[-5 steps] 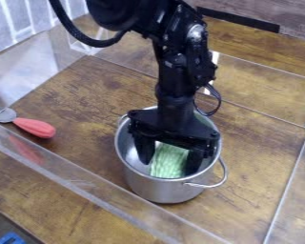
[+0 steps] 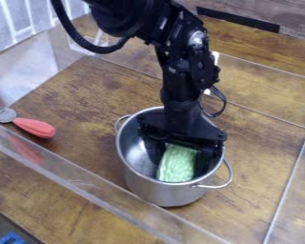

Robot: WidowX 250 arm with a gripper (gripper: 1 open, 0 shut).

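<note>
A steel pot (image 2: 152, 191) with side handles stands on the wooden table. Inside it lies a pale green, ridged object (image 2: 175, 164). My black gripper (image 2: 178, 143) is lowered into the pot over the green object, covering its upper part; whether its fingers are closed on it is hidden.
A red-handled tool (image 2: 33, 127) lies on the table (image 2: 79, 100) at the left. Clear plastic edging runs along the front and right. A small blue item (image 2: 8, 239) shows at the bottom left corner. The table left of the pot is mostly clear.
The gripper has shifted slightly within the pot, and the green object has moved a little to the right.
</note>
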